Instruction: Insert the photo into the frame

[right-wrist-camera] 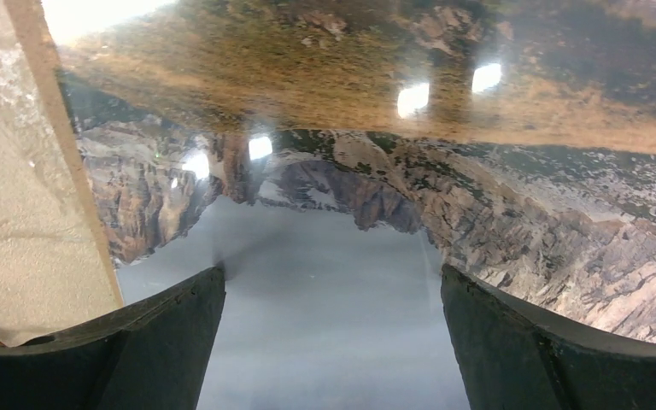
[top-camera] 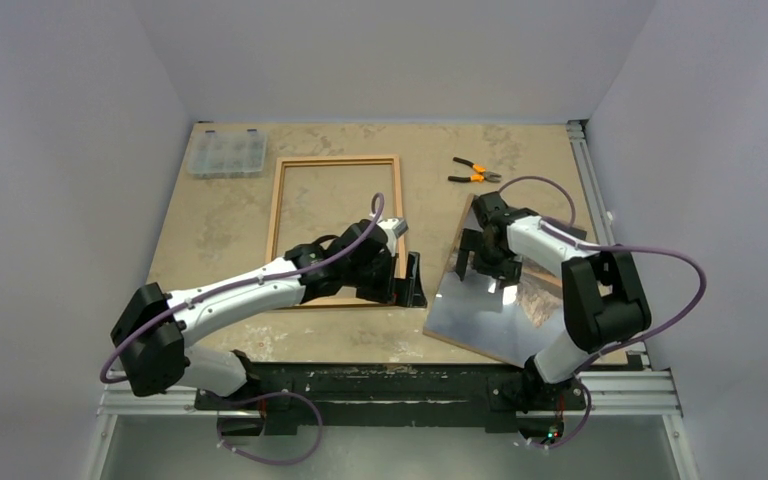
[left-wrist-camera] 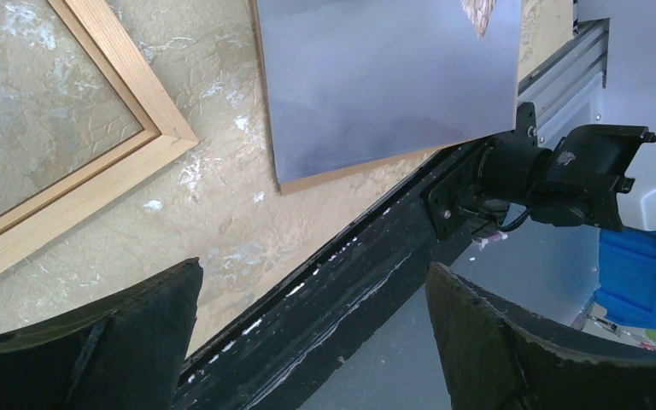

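The photo (top-camera: 480,318), a glossy landscape print with a grey lower part, lies flat at the right of the table; the right arm covers part of it. To its left lies an empty wooden frame (top-camera: 276,205), its lower right corner (left-wrist-camera: 166,137) visible in the left wrist view. Between the two, my left gripper (top-camera: 409,284) hovers open near the frame's lower right corner, holding nothing. My right gripper is open above the photo (right-wrist-camera: 325,325), close to its left edge, with nothing gripped.
Pliers with orange and black handles (top-camera: 477,171) lie beyond the photo. A clear compartment box (top-camera: 227,154) stands at the back left. Bare table separates frame and photo, and a dark rail (top-camera: 400,384) runs along the front edge.
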